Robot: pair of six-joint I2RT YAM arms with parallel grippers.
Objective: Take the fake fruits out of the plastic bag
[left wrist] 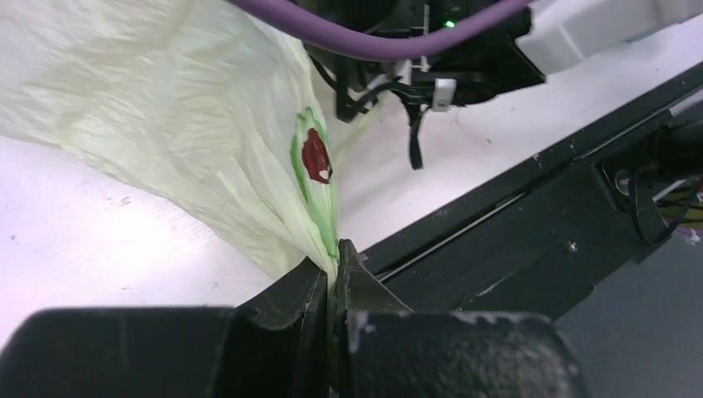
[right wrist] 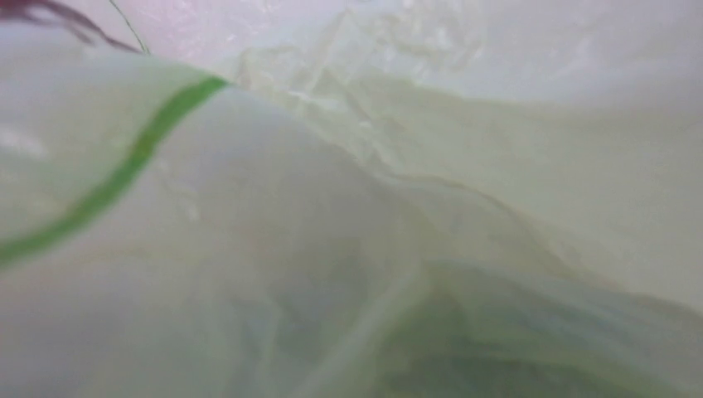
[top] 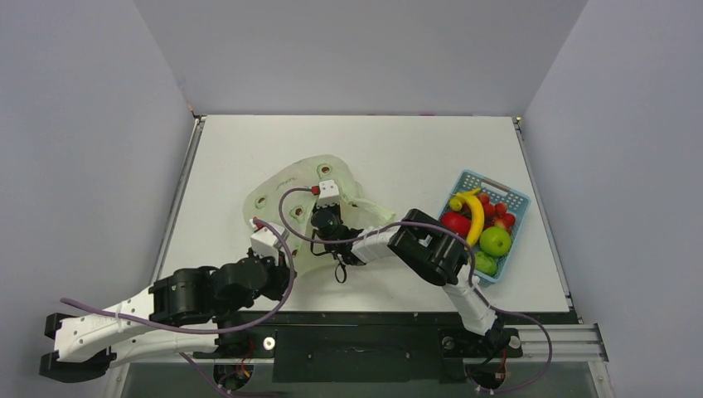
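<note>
The pale, translucent plastic bag (top: 278,186), printed with avocado-like shapes, is spread over the left-centre of the table. In the left wrist view, a gathered fold of the bag (left wrist: 265,166) runs down into my left gripper, which is shut on it. My right gripper (top: 330,214) reaches in at the bag's middle, its fingertips hidden by arm and plastic. Wrinkled film of the bag (right wrist: 273,191) fills the right wrist view, so neither its fingers nor anything between them shows. No fruit can be made out inside the bag.
A blue basket (top: 521,201) at the table's right holds a banana (top: 476,220), a green apple (top: 496,241), a red fruit (top: 455,222) and several small red ones. The right forearm passes close to it. The table's back is clear.
</note>
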